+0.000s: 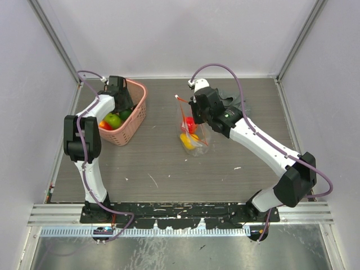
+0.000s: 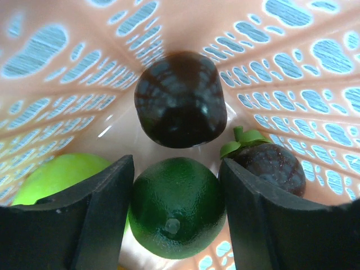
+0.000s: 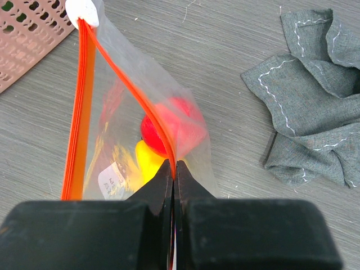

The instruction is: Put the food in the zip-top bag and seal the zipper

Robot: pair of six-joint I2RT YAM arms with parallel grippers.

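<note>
My left gripper is down inside the pink basket (image 1: 135,126), its fingers part open either side of a dark green round fruit (image 2: 174,219). A green apple (image 2: 59,174), an eggplant-like dark fruit (image 2: 273,163) and another dark item (image 2: 180,98) lie round it. My right gripper is shut on the orange-lipped edge of the zip bag (image 1: 199,143), which stands open holding a red item (image 3: 180,121) and a yellow one (image 3: 147,160).
A grey cloth (image 3: 304,101) lies right of the bag, partly behind the right arm in the top view. The table between basket and bag, and in front of both, is clear.
</note>
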